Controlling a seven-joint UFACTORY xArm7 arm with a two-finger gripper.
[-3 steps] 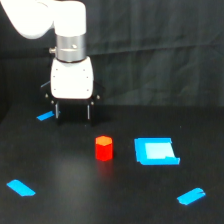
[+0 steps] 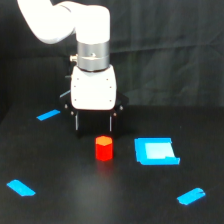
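Observation:
A small red block (image 2: 104, 149) stands on the dark table, left of the middle. Just above and behind it in the picture hangs my gripper (image 2: 95, 127), pointing down from the white arm. Its two dark fingers are spread apart with nothing seen between them. The fingertips look higher than the block and do not appear to touch it. How far apart they are in depth is hard to tell.
Right of the block lies a blue-framed square with a white middle (image 2: 158, 151). Blue strips mark the table at the front left (image 2: 20, 188), front right (image 2: 191, 196) and back left (image 2: 48, 115). The front middle is bare.
My gripper has moved right and lower or nearer, from the left rear to a place close above the red block. The block and blue markings have stayed put.

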